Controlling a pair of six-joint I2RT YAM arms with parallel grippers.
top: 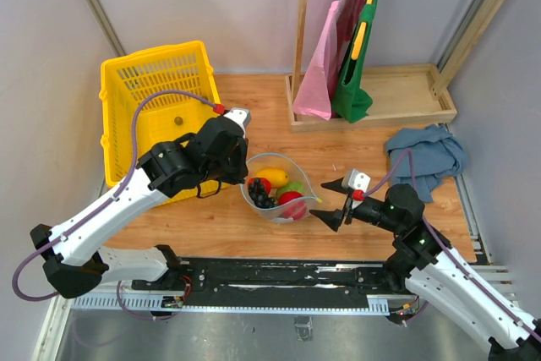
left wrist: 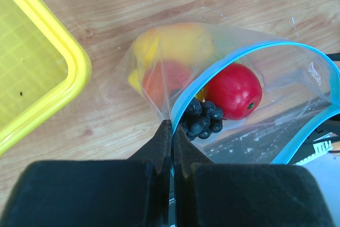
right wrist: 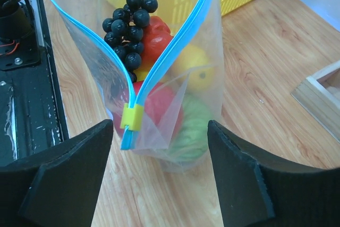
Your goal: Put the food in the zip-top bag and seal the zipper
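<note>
The zip top bag [top: 279, 209] lies open on the table, holding grapes [left wrist: 199, 118], a red round fruit [left wrist: 234, 91], yellow food [top: 271, 177] and green food [right wrist: 194, 123]. My left gripper is shut on the bag's rim at its left side. My right gripper stands part open just right of the bag, facing the yellow slider [right wrist: 132, 116] on the blue zipper [right wrist: 178, 41], with nothing between its fingers.
A yellow basket [top: 118, 124] stands at back left. A wooden rack [top: 372, 124] with hanging pink and green items is at the back, a folded blue cloth [top: 427, 158] at the right. Bare table surrounds the bag.
</note>
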